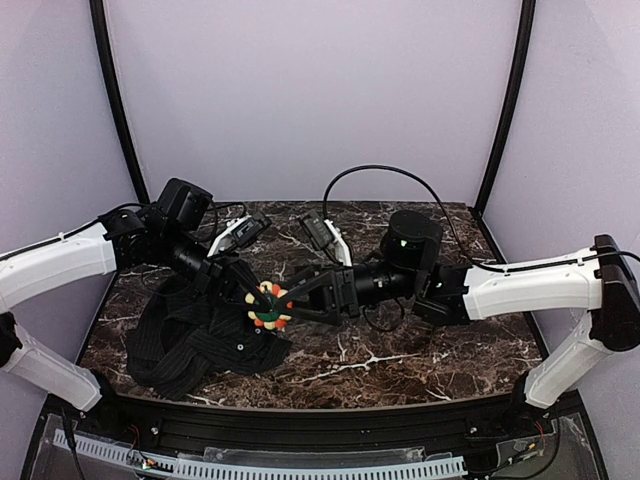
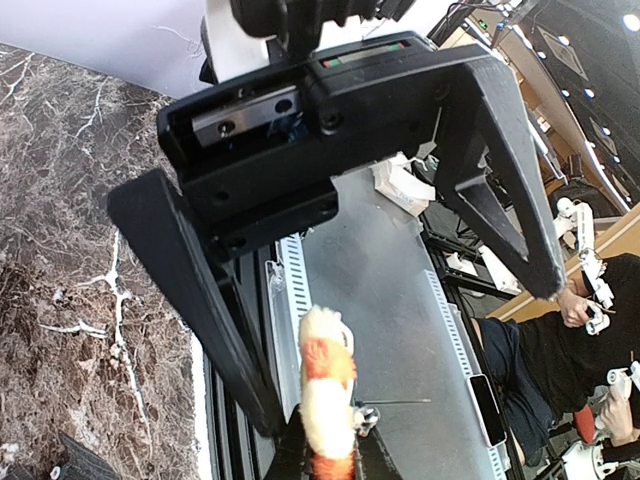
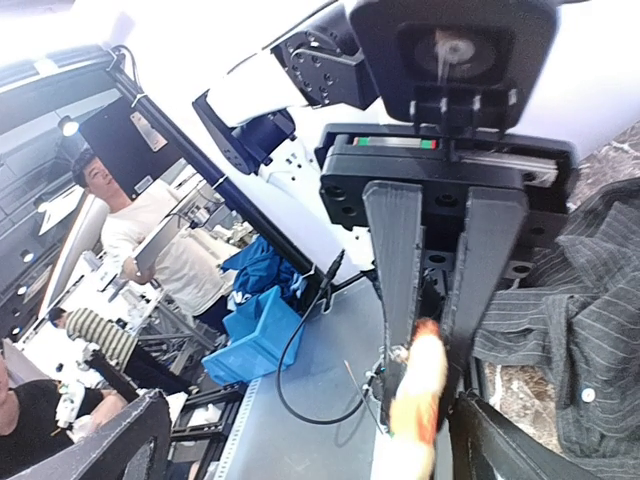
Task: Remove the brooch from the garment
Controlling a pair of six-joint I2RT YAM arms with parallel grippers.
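The flower brooch (image 1: 268, 306), with cream and orange petals round a green centre, is held up in front of the dark striped garment (image 1: 190, 345). My left gripper (image 1: 255, 298) is shut on it; in the left wrist view the brooch (image 2: 328, 380) shows edge-on at the bottom, and in the right wrist view the brooch (image 3: 415, 400) is between the left fingers and my camera. My right gripper (image 1: 305, 298) stands open just beside the brooch, its fingers spread to either side in the right wrist view. The garment (image 3: 590, 330) lies on the table below.
The marble table (image 1: 430, 370) is bare at the front right and along the back. Its front rail (image 1: 300, 420) runs below both arms. People and a blue bin (image 3: 255, 340) are outside the work area.
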